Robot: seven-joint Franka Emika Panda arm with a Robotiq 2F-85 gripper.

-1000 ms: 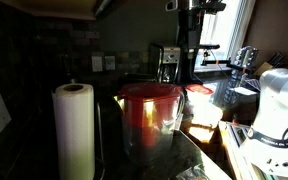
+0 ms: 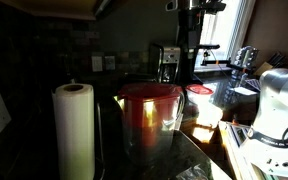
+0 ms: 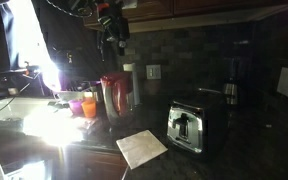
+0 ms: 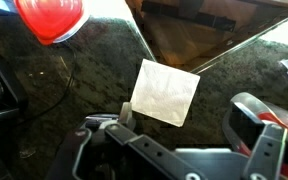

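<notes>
My gripper hangs high above the counter, its dark fingers (image 4: 267,150) standing well apart at the bottom of the wrist view. It looks open, and I see nothing held between them. Below it, a square white sheet (image 4: 164,92) lies flat on the dark countertop. In exterior view 2 the same sheet (image 3: 141,149) rests near the counter's front edge, left of a chrome toaster (image 3: 194,124); the gripper (image 3: 114,32) is up by the cabinets. Exterior view 1 shows the arm's end (image 2: 187,35) at top, over the counter.
A paper towel roll (image 2: 75,135) stands at the left in exterior view 1, with a clear red-lidded container (image 2: 150,120) beside it. Orange and pink cups (image 3: 89,107) stand by the bright window. A round red item (image 4: 52,18) sits at the wrist view's upper left.
</notes>
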